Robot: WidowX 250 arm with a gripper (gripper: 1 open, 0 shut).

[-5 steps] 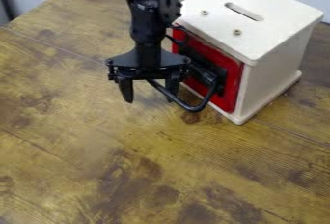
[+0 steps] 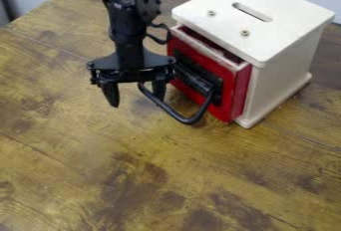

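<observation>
A white wooden box [image 2: 280, 61] with a slot and bolts on top has a red drawer, pulled partly out, with a dark panel on it. My black gripper [image 2: 136, 90] hangs just left of the drawer, low over the table, its two fingers spread apart. A black bar or handle [image 2: 186, 115] reaches from the dark panel out toward the gripper, partly behind it; whether they touch is unclear. Part of the black bar shows between the fingers.
The wooden table [image 2: 94, 175] is clear to the left and in the foreground. A pale wall or edge lies beyond the table at the top.
The gripper and arm have shifted left, away from the box, since about a second ago. The bar stands slightly differently, reaching a little farther out to the left.
</observation>
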